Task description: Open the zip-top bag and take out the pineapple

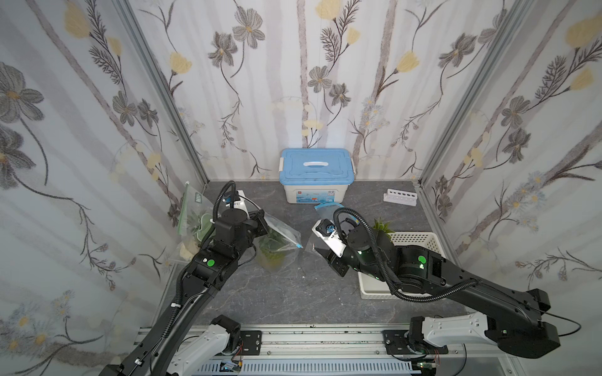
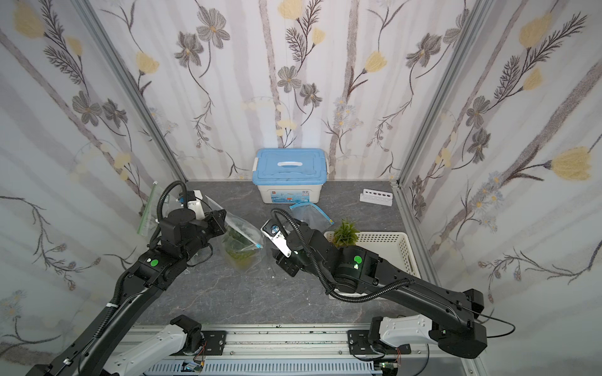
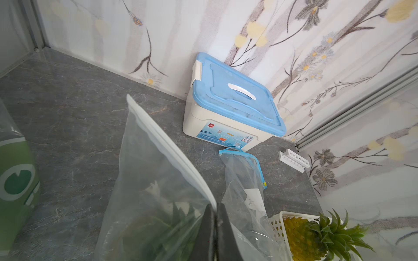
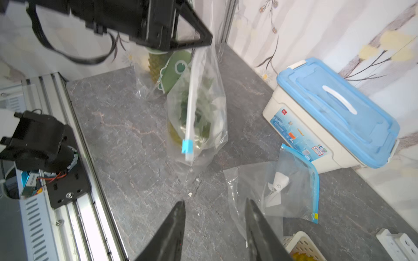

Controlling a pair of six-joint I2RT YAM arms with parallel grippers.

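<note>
My left gripper is shut on the top zip edge of a clear bag [image 3: 152, 174], which hangs from it with green leaves and a yellowish body showing hazily inside. In the right wrist view the bag [image 4: 196, 113] has a blue tab [image 4: 187, 146] at the far end of its zip strip. My right gripper stands open to the right of the bag, with nothing between its fingers.
A white basket [image 2: 392, 250] at right holds another pineapple [image 3: 304, 237]. An empty blue-zip bag [image 4: 291, 191] lies before the lidded box [image 1: 316, 175]. A green-printed bag [image 1: 188, 216] stands at the left wall.
</note>
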